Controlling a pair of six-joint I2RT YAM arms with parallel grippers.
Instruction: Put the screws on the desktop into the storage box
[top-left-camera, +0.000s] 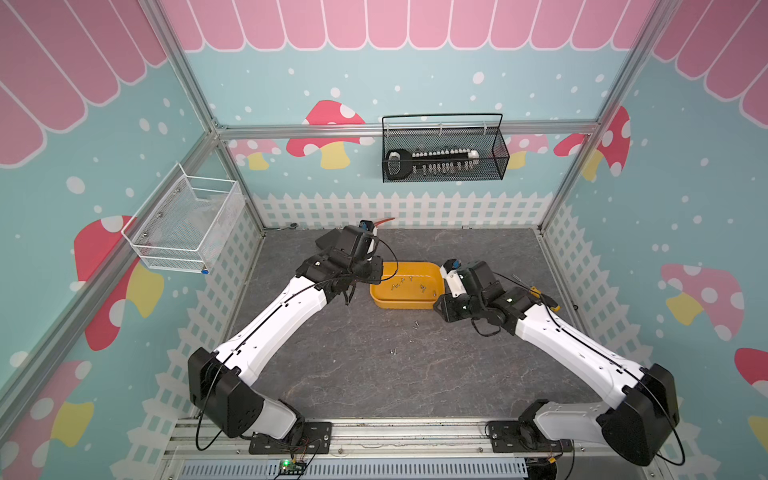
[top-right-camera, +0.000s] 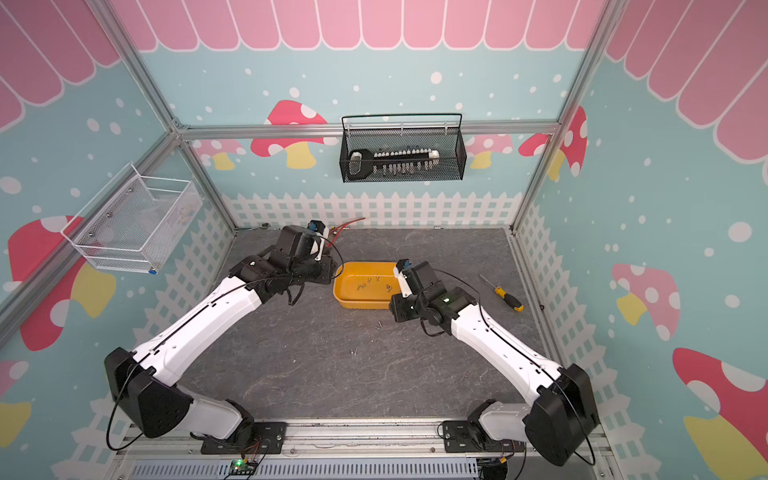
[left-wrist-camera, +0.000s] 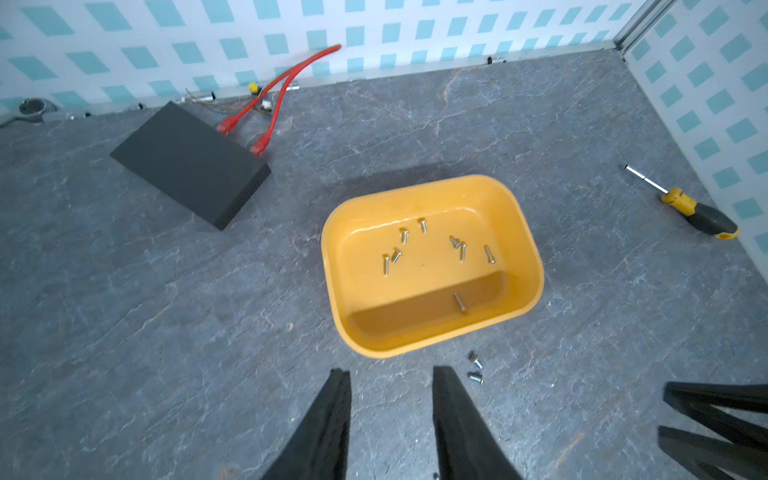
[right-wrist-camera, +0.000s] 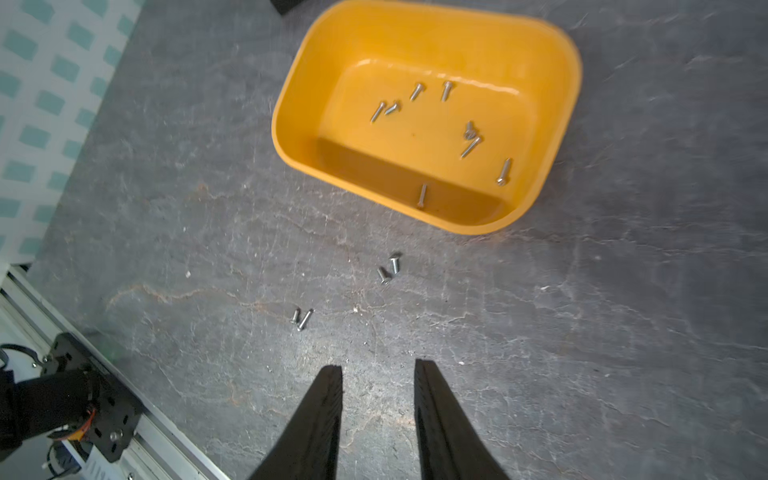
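The orange storage box (left-wrist-camera: 432, 342) holds several silver screws (right-wrist-camera: 472, 146) on its floor. In front of it, loose screws lie on the grey desktop: a pair (right-wrist-camera: 394, 264) near the box and another pair (right-wrist-camera: 303, 318) farther off. My left gripper is raised over the desktop left of and behind these screws, open with nothing between its fingers. My right gripper is above the desk at the box's front right, also open and empty, pointing at the bare surface beyond the loose screws.
A black block (left-wrist-camera: 189, 164) with red cables lies at the back left. A screwdriver (top-right-camera: 508, 299) lies at the right. A black wire basket (top-left-camera: 445, 136) hangs on the back wall, a white one (top-left-camera: 182, 224) on the left. The front desktop is mostly clear.
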